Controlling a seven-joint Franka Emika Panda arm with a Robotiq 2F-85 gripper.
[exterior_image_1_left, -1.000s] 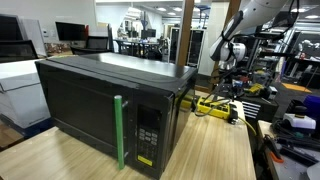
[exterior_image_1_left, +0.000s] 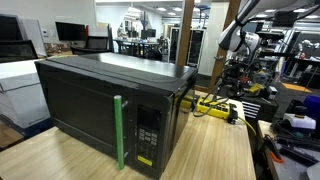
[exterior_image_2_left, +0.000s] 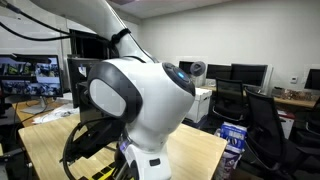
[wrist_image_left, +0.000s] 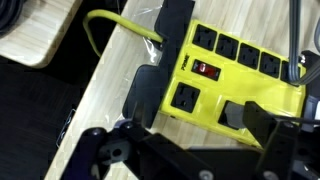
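A yellow power strip (wrist_image_left: 215, 85) with a row of black sockets and a red switch (wrist_image_left: 206, 70) lies on the wooden table. In the wrist view, a black plug-like piece (wrist_image_left: 232, 114) sits at its near right part. My gripper is over the strip's near edge, its two dark fingers apart at the bottom of the wrist view with no object visible between them. In exterior view 1, the strip (exterior_image_1_left: 212, 106) lies behind the microwave's right side and the gripper is small and unclear. Exterior view 2 has the white arm (exterior_image_2_left: 150, 100) hiding most of the strip.
A large black microwave (exterior_image_1_left: 120, 105) with a green handle (exterior_image_1_left: 118, 130) fills much of the table. A yellow cable (wrist_image_left: 125, 22) leads from the strip at upper left, and dark cables hang over its right end. Bare table (exterior_image_1_left: 215, 150) lies right of the microwave.
The white arm has shifted slightly in exterior view 1. Microwave and power strip stay in place.
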